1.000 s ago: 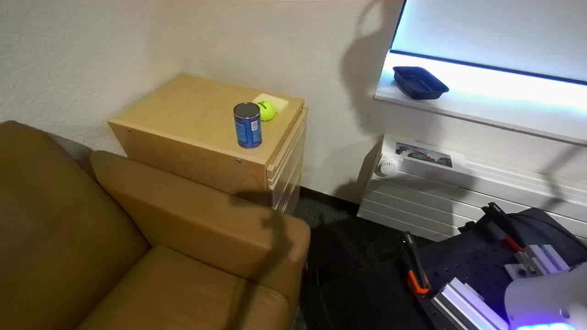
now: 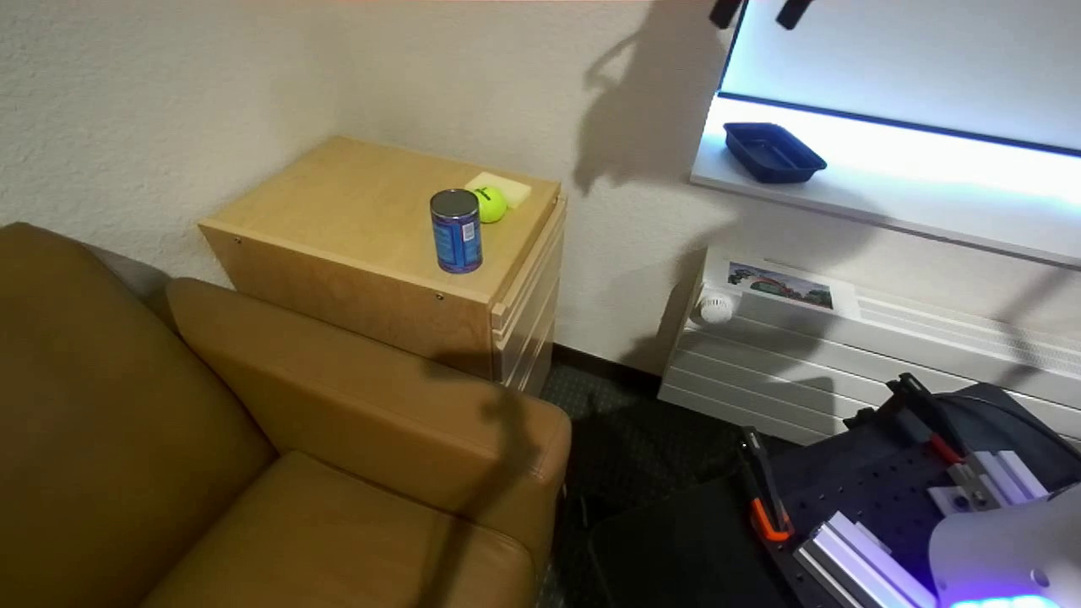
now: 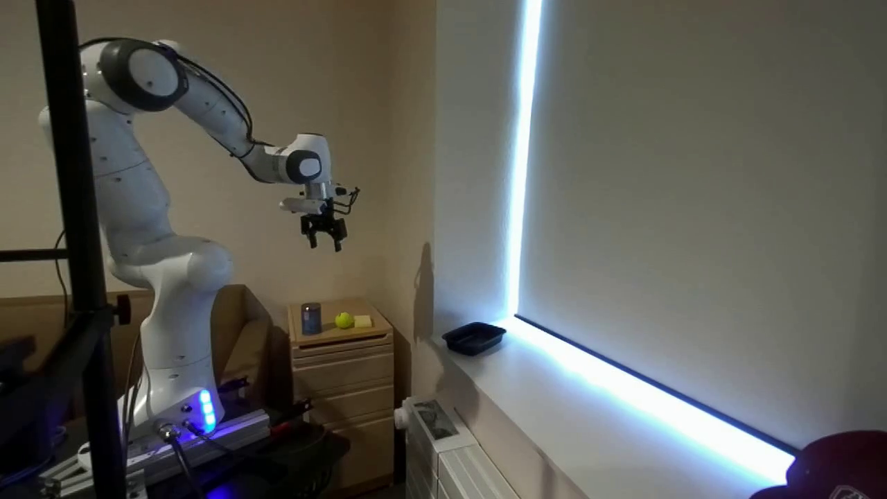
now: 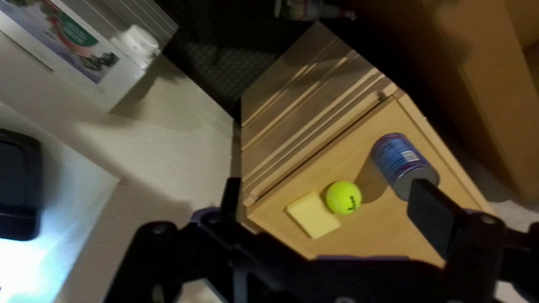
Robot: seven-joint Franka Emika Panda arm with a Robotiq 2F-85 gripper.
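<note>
My gripper (image 3: 325, 241) hangs high above and in front of the wooden cabinet (image 3: 343, 370), pointing down. Its black fingers (image 4: 433, 217) stand wide apart in the wrist view, and nothing is between them. On the cabinet top are a blue can (image 2: 456, 241), a yellow-green tennis ball (image 2: 491, 204) and a pale yellow sponge (image 2: 514, 189). The can stands upright near the front edge, the ball lies between it and the sponge. In the wrist view the ball (image 4: 343, 197) and sponge (image 4: 313, 215) appear beyond the open fingers, well below them.
A dark empty tray (image 2: 773, 154) rests on the windowsill (image 2: 912, 218). Below the sill is a white radiator (image 2: 750, 355). A brown sofa (image 2: 375, 375) stands beside the cabinet. The back left of the cabinet top is bare.
My fingertips have come into view at the top of exterior view 1, and the arm's shadow on the wall has shifted left and down. The can, ball, sponge and tray have stayed put.
</note>
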